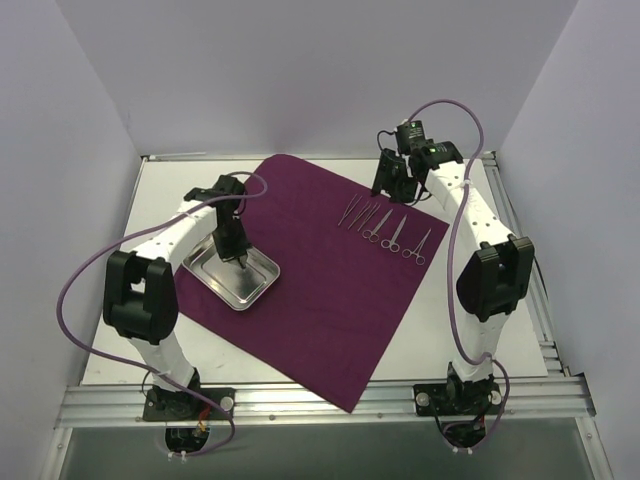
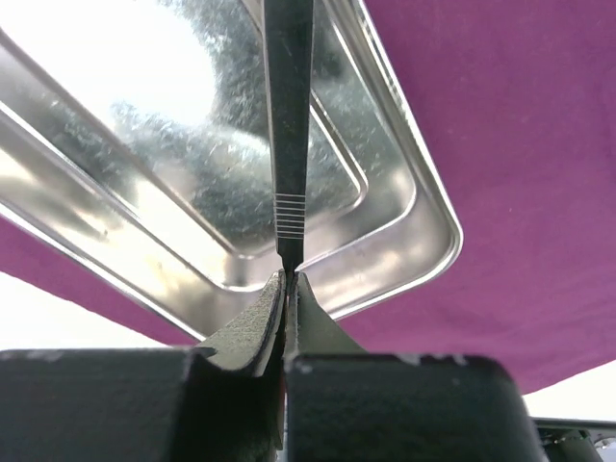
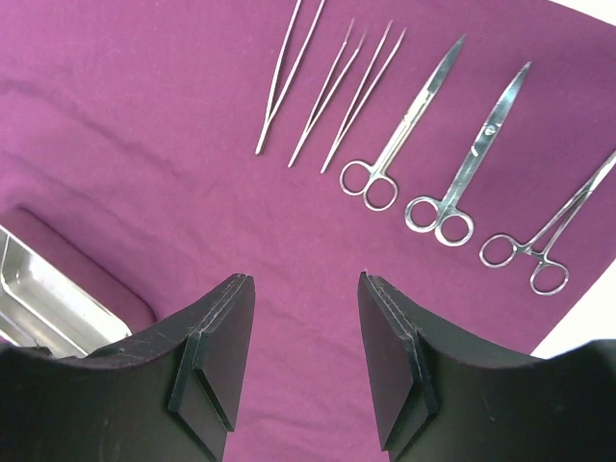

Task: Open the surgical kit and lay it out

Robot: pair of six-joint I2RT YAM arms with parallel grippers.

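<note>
In the left wrist view a flat steel scalpel handle (image 2: 290, 125) runs up from my left gripper, whose fingertips are shut on its narrow end. It hangs above the steel tray (image 2: 438, 241), which looks empty in the part that shows. From the top, my left gripper (image 1: 240, 262) hovers over the same tray (image 1: 262, 287). My right gripper stands open over bare cloth, nothing between its fingers. Beyond it lie three tweezers (image 3: 279, 91), two pairs of scissors (image 3: 397, 140) and a hemostat (image 3: 553, 231), in a row.
The purple cloth (image 1: 310, 300) lies diagonally on the white table (image 1: 500, 340). Its middle and front are bare. One tray edge (image 3: 58, 298) shows at lower left in the right wrist view. Grey walls (image 1: 300, 70) bound the table.
</note>
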